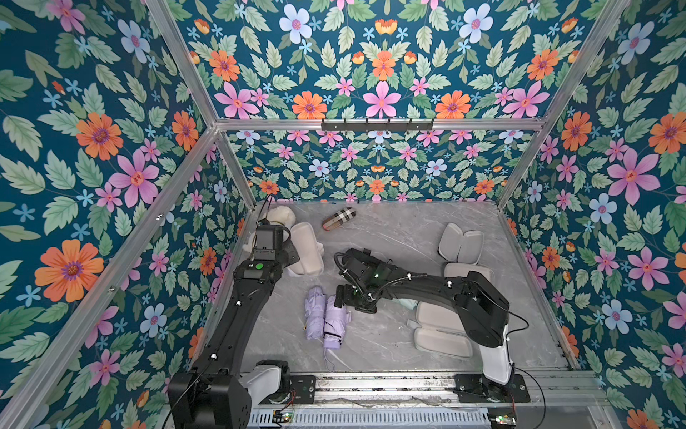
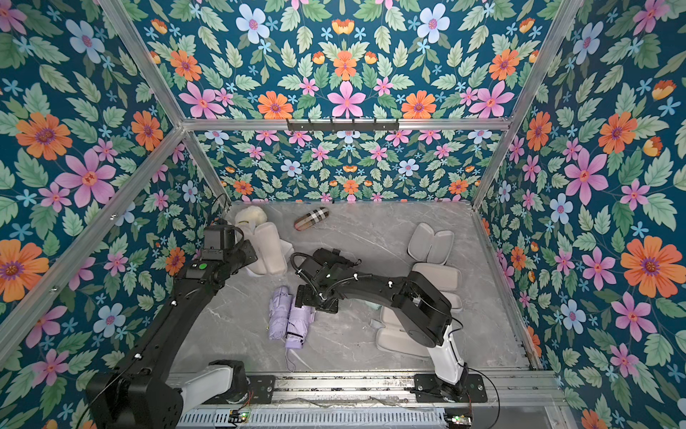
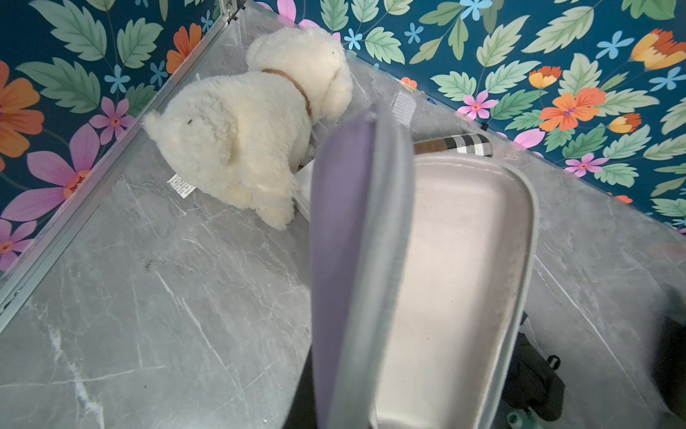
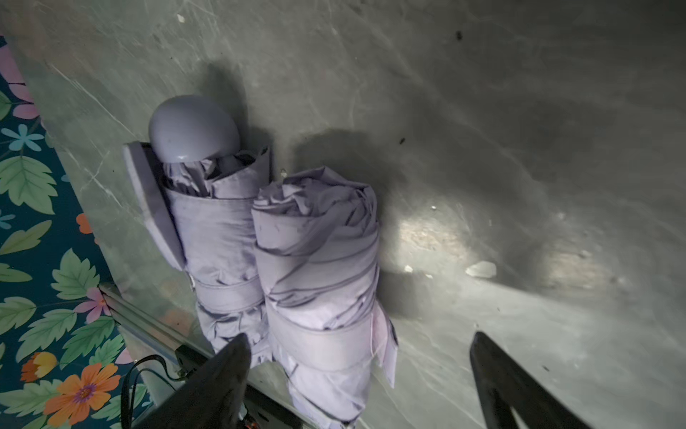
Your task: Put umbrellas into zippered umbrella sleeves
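Note:
An unzipped sleeve (image 3: pixel 453 286), purple outside with a pale lining, fills the middle of the left wrist view. My left gripper (image 1: pixel 289 256) is shut on this sleeve, at the back left; its fingers are mostly hidden behind it. Two folded purple umbrellas lie side by side on the table: one (image 4: pixel 221 243) with a round knob at its end, the other (image 4: pixel 318 264) touching it. Above them my right gripper stands open, nothing gripped between its fingers.
A cream plush dog (image 3: pixel 243 128) sits in the back left corner beside a checkered case (image 1: pixel 338 218). Something black (image 3: pixel 532 379) lies right of the held sleeve. Open pale sleeves (image 1: pixel 461 243) (image 1: pixel 443 341) lie to the right. The back middle is clear.

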